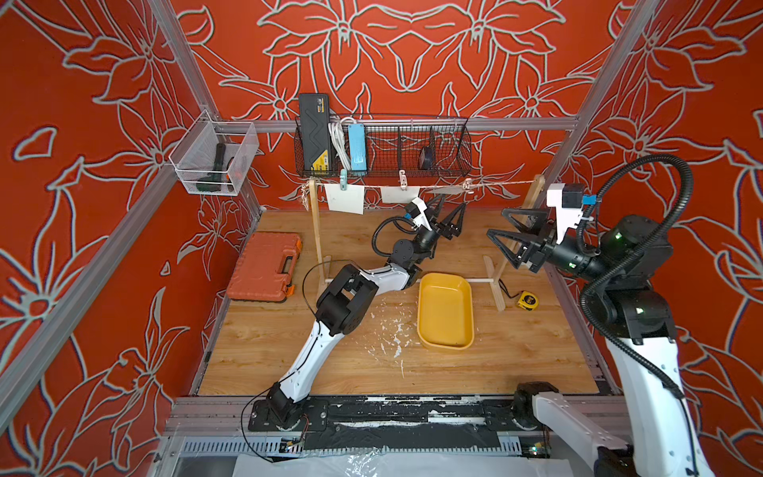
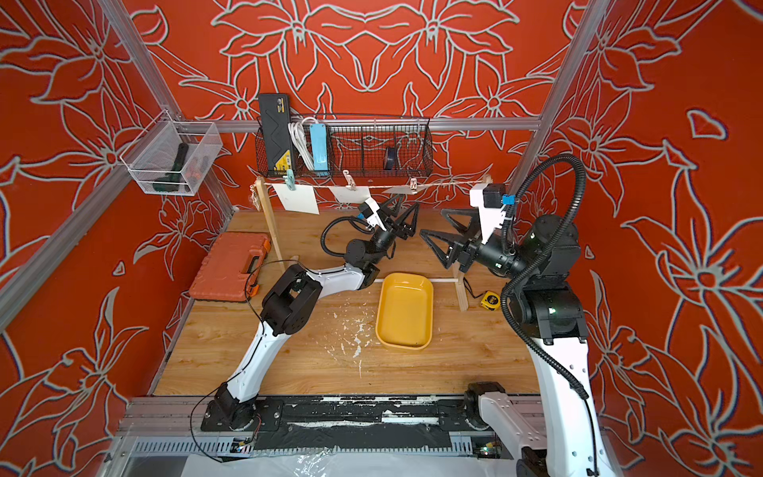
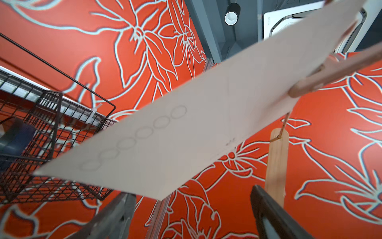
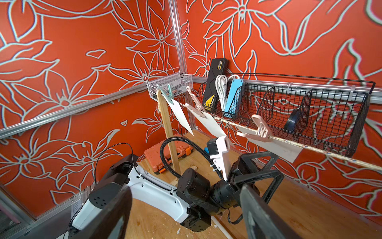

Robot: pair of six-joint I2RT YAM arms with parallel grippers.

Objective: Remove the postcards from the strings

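Three postcards hang by clothespins from a string [image 4: 342, 157] between wooden posts. The left postcard [image 1: 345, 198] has a teal clip [image 1: 343, 178], and the middle postcard [image 1: 399, 194] a pink clip [image 1: 403, 179]. Below the right postcard [image 4: 278, 147], held by a pink clip [image 4: 261, 129], stands my left gripper [image 1: 454, 216], fingers apart and empty. That right postcard [image 3: 171, 131] fills the middle of the left wrist view, beyond the left fingertips. My right gripper [image 1: 500, 228] is open at the right, in front of the string and apart from every card.
A yellow tray [image 1: 446, 343] rests on the table between the post feet. Behind the string hangs a wire basket [image 1: 381, 163] with boxes. An orange case [image 1: 262, 266] lies at the left, a tape measure [image 1: 527, 300] at the right.
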